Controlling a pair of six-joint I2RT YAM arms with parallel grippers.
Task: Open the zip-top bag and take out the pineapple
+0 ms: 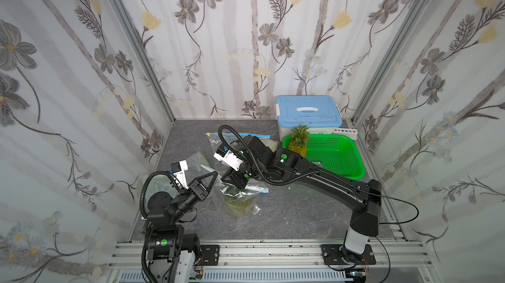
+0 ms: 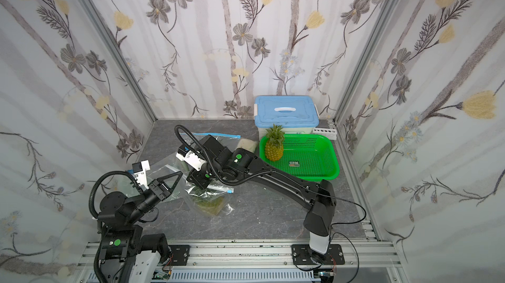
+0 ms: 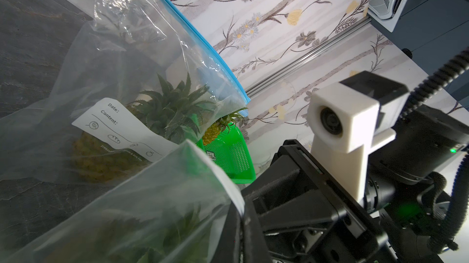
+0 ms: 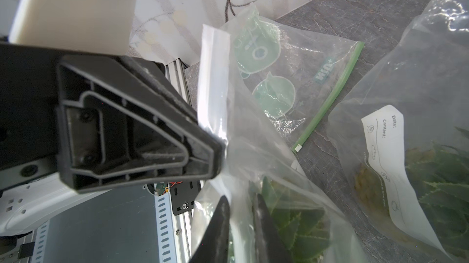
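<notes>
A clear zip top bag (image 1: 240,205) with a pineapple inside lies at the front middle of the table; green leaves (image 4: 299,228) show through its plastic. My left gripper is shut on the bag's pale top edge (image 4: 214,75), near one end of it. Farther along the same edge, my right gripper stands part open, its two fingers on either side of the strip. A blue tab (image 1: 265,190) marks the edge's other end. From above, the right arm covers part of the bag.
Behind lies another clear bag with a blue zip (image 3: 195,36), a pineapple inside. An empty-looking green-zip bag (image 4: 328,104) is at left. A loose pineapple (image 2: 273,146) sits in the green basket (image 2: 330,149), before a blue-lidded box (image 2: 286,109). The front right table is clear.
</notes>
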